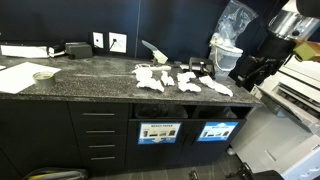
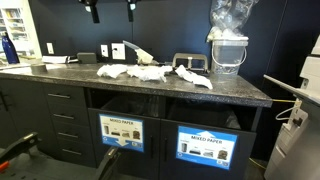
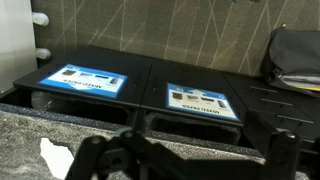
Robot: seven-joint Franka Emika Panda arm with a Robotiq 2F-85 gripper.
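Several crumpled white papers [image 1: 150,80] lie scattered on the dark speckled counter [image 1: 90,88], and the same white papers [image 2: 150,73] appear mid-counter in exterior view 2. High above the counter, my gripper [image 2: 112,12] hangs open, its two dark fingers apart at the top edge and nothing visible between them. In the wrist view one white paper [image 3: 57,158] shows at the lower left, on the counter near its front edge. Below the counter are two dark bins with blue-and-white labels [image 2: 205,147] reading "MIXED PAPER" and open gaps above their fronts.
A clear bucket [image 2: 229,55] with plastic bagging stands at the back right. Behind the papers are a knife-like handle [image 1: 155,52] and a dark box [image 1: 78,49]. A small round tin [image 1: 43,76] sits on a white sheet [image 1: 15,78] at left.
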